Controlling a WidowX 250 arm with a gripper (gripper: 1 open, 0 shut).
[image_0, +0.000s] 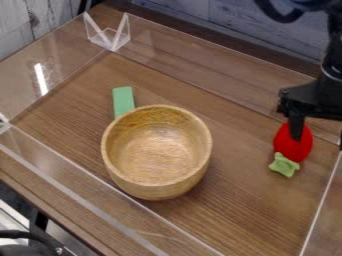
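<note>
My gripper is at the right edge, open, its dark fingers over a red rounded object. A small green piece lies just below the red object. A wide tan bowl stands at the centre-left, with a green bar behind it. Whether the fingers touch the red object is hard to tell.
The wooden table has free room behind the bowl and in front at the right. A clear, V-shaped plastic item is at the back left.
</note>
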